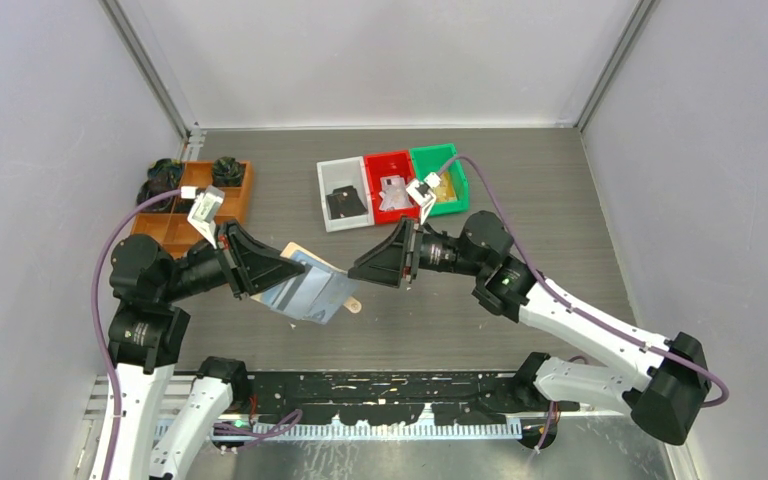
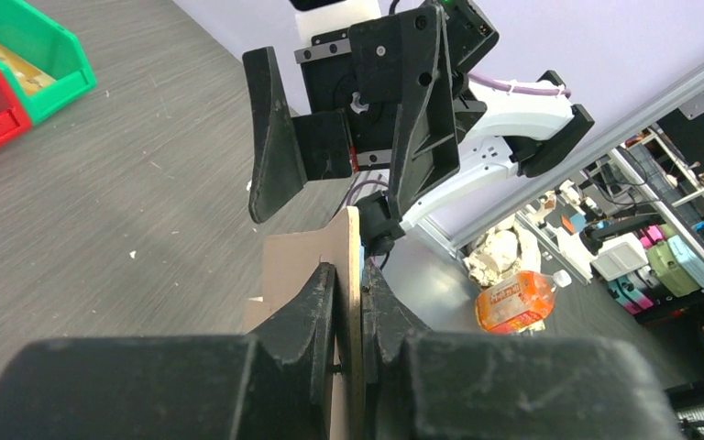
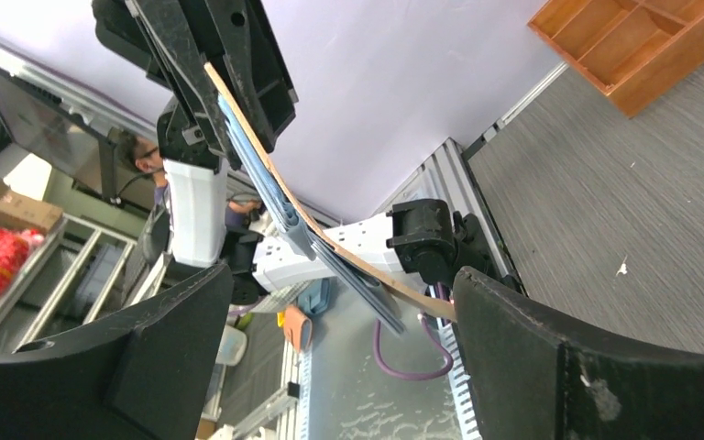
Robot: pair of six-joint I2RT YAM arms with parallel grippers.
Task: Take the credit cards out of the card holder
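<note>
The card holder [image 1: 308, 292], pale blue inside with a tan outer cover, hangs in the air at the centre, with my left gripper [image 1: 295, 270] shut on one edge. The left wrist view shows the tan cover [image 2: 298, 261] edge-on between the fingers. My right gripper [image 1: 358, 273] is open at the holder's right side. In the right wrist view the holder [image 3: 284, 211] runs edge-on down toward the gap between the right fingers, its tan strap end beside one finger; whether they touch I cannot tell. Individual cards are hard to make out.
An orange compartment box [image 1: 177, 228] with dark bundles stands at the back left. White [image 1: 325, 175], red [image 1: 385, 160] and green [image 1: 430, 155] bins stand at the back centre, holding small items. The table's front middle is clear below the arms.
</note>
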